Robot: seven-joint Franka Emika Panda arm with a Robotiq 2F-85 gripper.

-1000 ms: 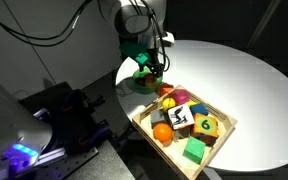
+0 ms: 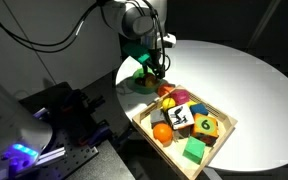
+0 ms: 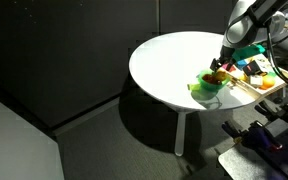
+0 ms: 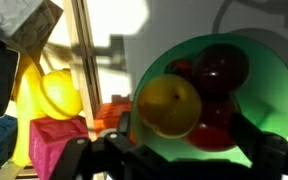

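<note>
My gripper is open above a round green bowl [image 4: 276, 58], its two dark fingers wide apart. Between and ahead of the fingertips, an orange-yellow round fruit [image 4: 169, 105] lies in the bowl, not gripped. Dark red round pieces [image 4: 220, 68] share the bowl with it. From the side, the gripper [image 3: 227, 62] hangs just over the bowl [image 3: 213, 98], which rests on the white table. In exterior view 1 the arm partly hides the bowl [image 2: 137, 85].
Beside the bowl stands a wooden tray [image 2: 207, 160] with several toys, among them an orange ball [image 2: 163, 132], a green block [image 2: 194, 150] and a white cube [image 2: 180, 117]. A red-orange block [image 4: 112, 113] lies between bowl and tray. The table [image 2: 254, 90] beyond is clear.
My gripper seems to sit very slightly lower over the bowl. Bowl, tray and their contents look unmoved.
</note>
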